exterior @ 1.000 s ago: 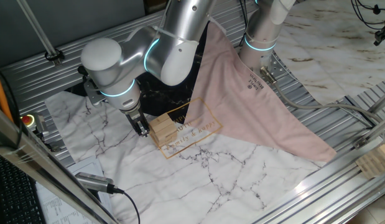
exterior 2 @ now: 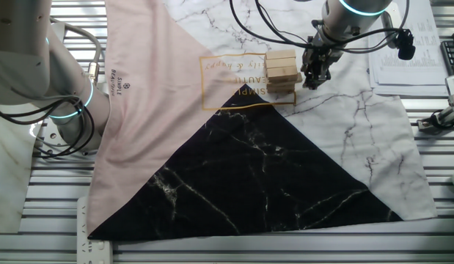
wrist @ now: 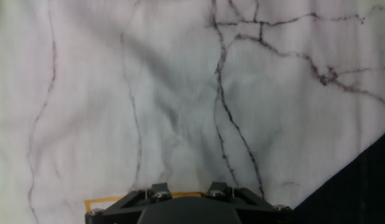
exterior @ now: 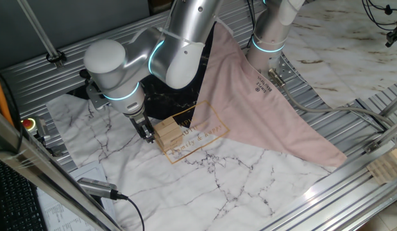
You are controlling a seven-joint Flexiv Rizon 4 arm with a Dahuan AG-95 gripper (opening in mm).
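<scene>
A small stack of pale wooden blocks (exterior: 166, 136) stands on the cloth, over one end of its gold-framed lettering. My gripper (exterior: 149, 136) points down right beside the stack, low over the white marble-pattern part. From the opposite side, the blocks (exterior 2: 281, 67) and the gripper (exterior 2: 312, 79) appear side by side; whether they touch is unclear. In the wrist view the two fingertips of the gripper stand apart at the bottom edge, with cloth and a bit of gold line showing between them. No block shows in that view.
The cloth has a pink part (exterior: 249, 109) and a black part (exterior 2: 241, 176), both bare. My own arm's base (exterior: 270, 48) stands at the back. A cabled device (exterior: 99, 188) and papers lie at the near left, and slotted metal rails surround the cloth.
</scene>
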